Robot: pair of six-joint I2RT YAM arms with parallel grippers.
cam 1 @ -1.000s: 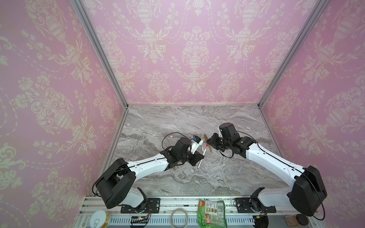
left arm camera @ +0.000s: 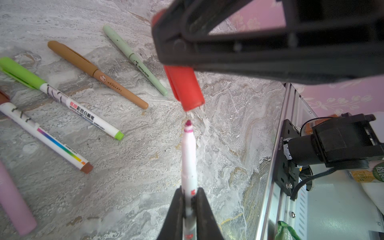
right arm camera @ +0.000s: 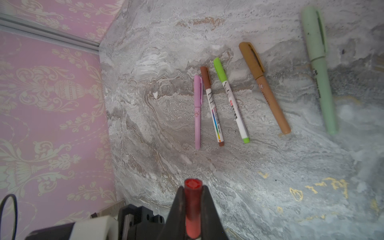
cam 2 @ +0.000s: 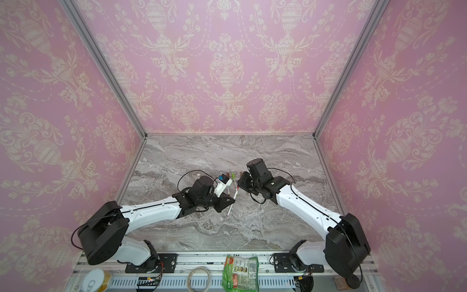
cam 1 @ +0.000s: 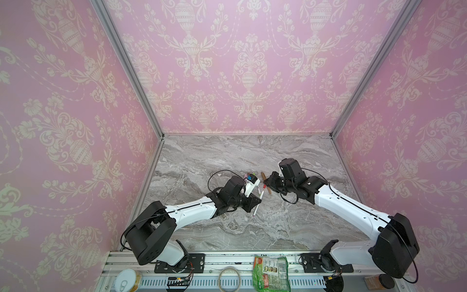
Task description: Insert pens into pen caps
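In the left wrist view, a white pen [left arm camera: 188, 160] stands upright with its dark reddish tip bare, and my left gripper is shut on its barrel. Just above that tip hangs a red cap [left arm camera: 184, 86], its mouth pointing down; a small gap shows between the two. My right gripper is shut on the red cap, whose closed end faces out in the right wrist view. From the top left, the pen [cam 1: 258, 203] leans between both arms, and the left gripper [cam 1: 255, 202] covers part of it.
Several capped pens lie in a row on the marble table: pink [right arm camera: 197, 112], brown-capped white [right arm camera: 213, 108], green-capped white [right arm camera: 232, 102], brown [right arm camera: 266, 90] and pale green [right arm camera: 320, 80]. The table's back half [cam 1: 243, 150] is clear.
Over the last second my right gripper has shifted slightly toward the front. The left arm has hardly moved.
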